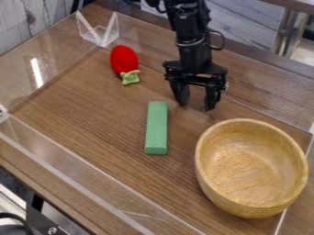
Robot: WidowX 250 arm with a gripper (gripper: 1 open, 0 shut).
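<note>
The black arm hangs from the top centre, with my gripper [196, 92] low over the wooden table [73, 138], its fingers apart with nothing visible between them. Left of it lie a red object [124, 59] and a small light-green piece [131, 78] beside it. Below and left of the gripper lies a green bar [156, 128]. A large yellow bowl [252, 193] fills the lower right.
A clear plastic container [98, 27] stands at the back left. The table's left half and the area right of my gripper are mostly clear. A dark object [13, 225] shows at the bottom-left edge.
</note>
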